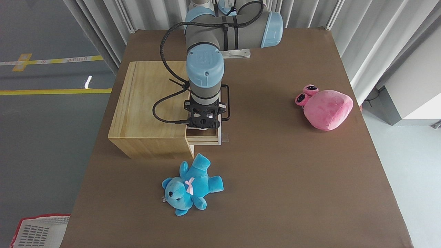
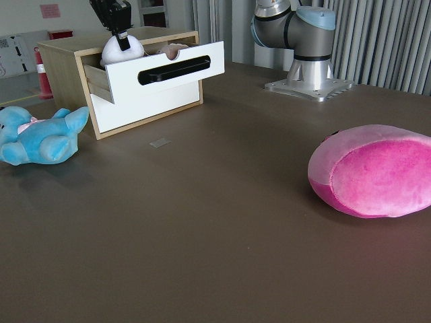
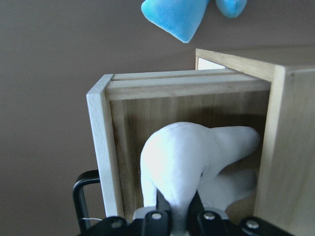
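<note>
In the wrist view my gripper is shut on a white plush toy (image 3: 182,157), down inside the wooden box's open drawer (image 3: 103,142). The left view shows the gripper (image 2: 123,42) over the drawer with the white toy (image 2: 122,54) just behind its white front (image 2: 175,91). A brown item (image 2: 173,48) shows at the drawer's back right. In the front view the arm hides most of the drawer's inside.
A blue bear (image 1: 194,182) lies in front of the wooden box (image 1: 149,103). A pink plush (image 1: 326,109) sits to the right, with free table between. The arm's base stands behind.
</note>
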